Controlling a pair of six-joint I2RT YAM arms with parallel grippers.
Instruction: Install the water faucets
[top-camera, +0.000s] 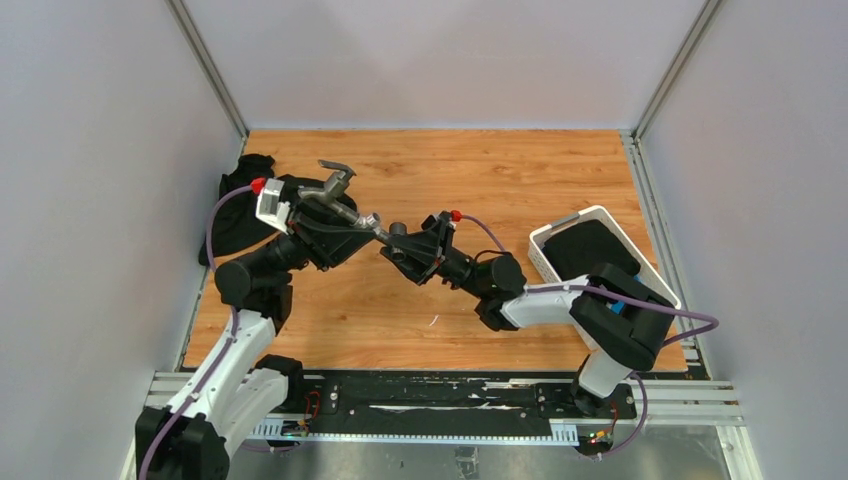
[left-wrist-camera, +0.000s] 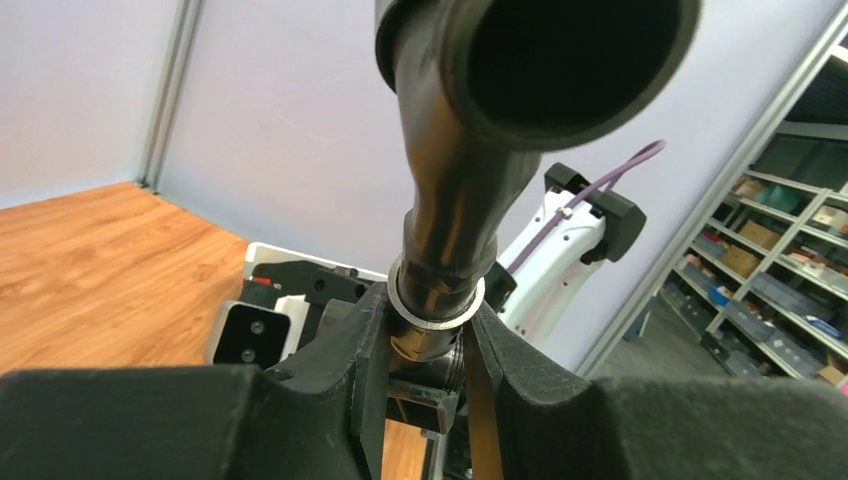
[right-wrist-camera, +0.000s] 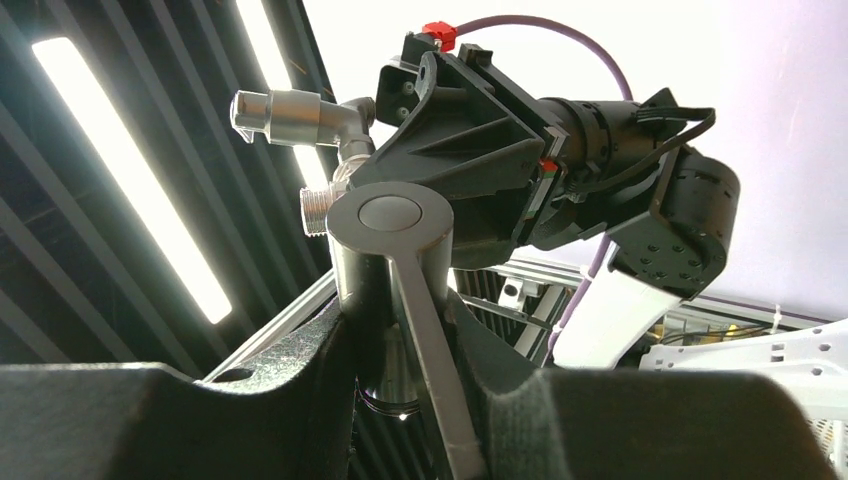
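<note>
My left gripper is shut on a steel faucet, held diagonally above the middle-left of the table; in the left wrist view the faucet's body rises from between the fingers. Just right of it my right gripper has a cylindrical fitting with a lever handle between its fingers; whether they grip it tightly cannot be told. In the right wrist view, the threaded end of the left faucet appears just behind this fitting. The two pieces are very close; whether they touch is unclear.
A black cloth lies at the table's left. A white basket with dark padding stands on the right, partly under the right arm. The wooden table is clear at the back and centre.
</note>
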